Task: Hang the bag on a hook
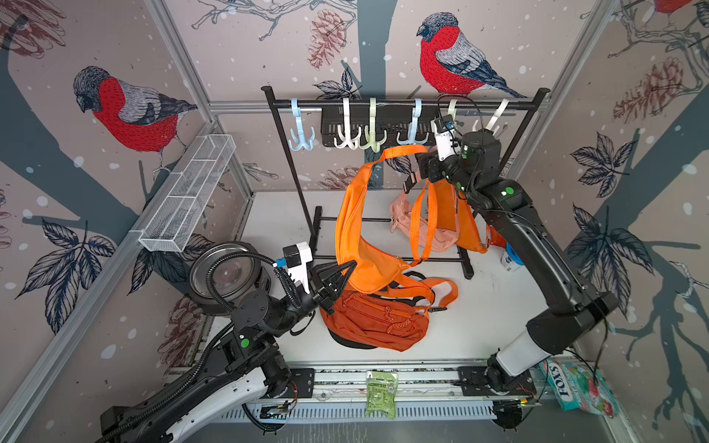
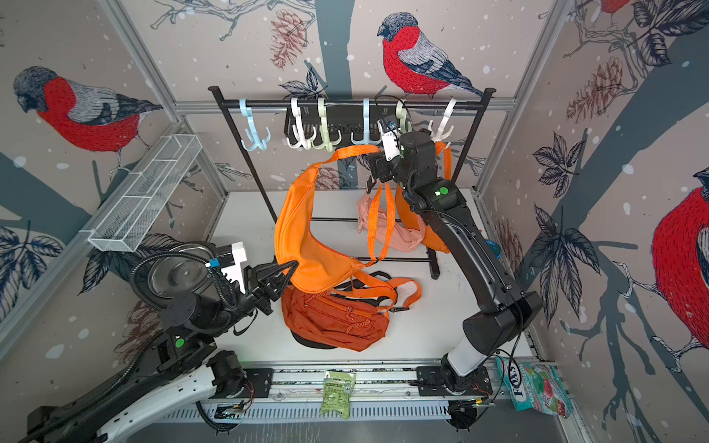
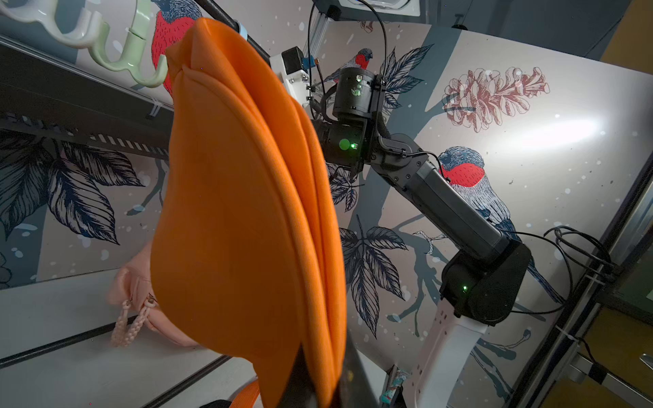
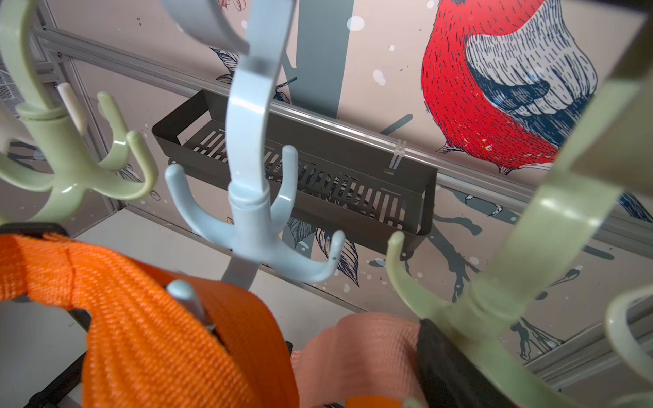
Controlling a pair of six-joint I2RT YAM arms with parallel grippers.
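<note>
An orange bag (image 1: 353, 229) hangs in front of the rack, its lower left edge pinched by my left gripper (image 1: 348, 271). In the left wrist view, folded orange fabric (image 3: 238, 204) rises from between the dark fingers. The bag's strap (image 1: 402, 150) runs up to my right gripper (image 1: 422, 166), which is open beside the right-hand blue hook (image 1: 415, 125). From the right wrist, the orange strap (image 4: 149, 333) lies low around a front prong (image 4: 185, 295) of the blue hook; whether it rests on the prong cannot be told.
A pink bag (image 4: 357, 357) and another orange bag (image 1: 465, 225) hang behind the right arm. A green hook (image 4: 496, 299) stands close to the right gripper. A red-orange bag (image 1: 376, 325) lies on the table; a blue-and-white container stands on the table's right side (image 1: 509, 310).
</note>
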